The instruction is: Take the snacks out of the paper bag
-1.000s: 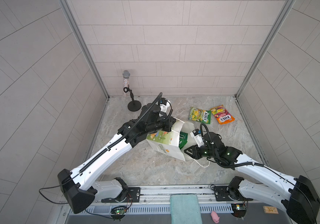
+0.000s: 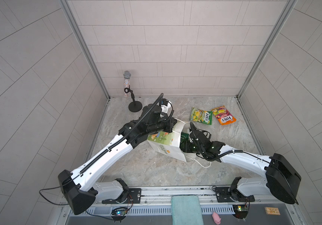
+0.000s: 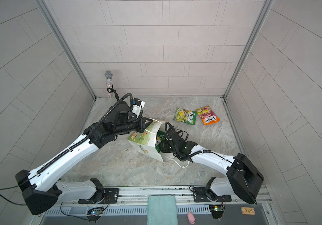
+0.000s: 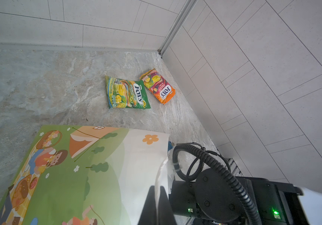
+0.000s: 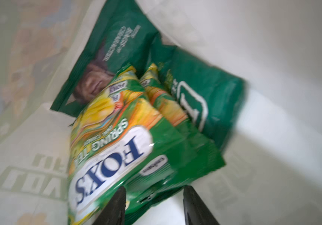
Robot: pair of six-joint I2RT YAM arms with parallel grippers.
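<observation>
The white paper bag [image 2: 166,148] lies on its side on the counter. My left gripper is shut on the bag's white handle at its upper edge. My right gripper reaches into the bag's mouth, fingers apart, just in front of a green-and-yellow Fox's pack [image 5: 116,157]. Behind that pack are more dark green packs [image 5: 206,97]. A green Fox's pack [image 3: 184,115] and an orange Fox's pack [image 3: 208,115] lie outside on the counter, behind the bag.
A microphone on a black stand [image 2: 134,106] stands at the back left. The counter around the two loose packs [image 2: 213,142] is mostly clear, and tiled walls enclose it on three sides.
My right arm has moved left and forward, carrying its gripper deeper into the bag's mouth. The left arm and the loose packs have not moved.
</observation>
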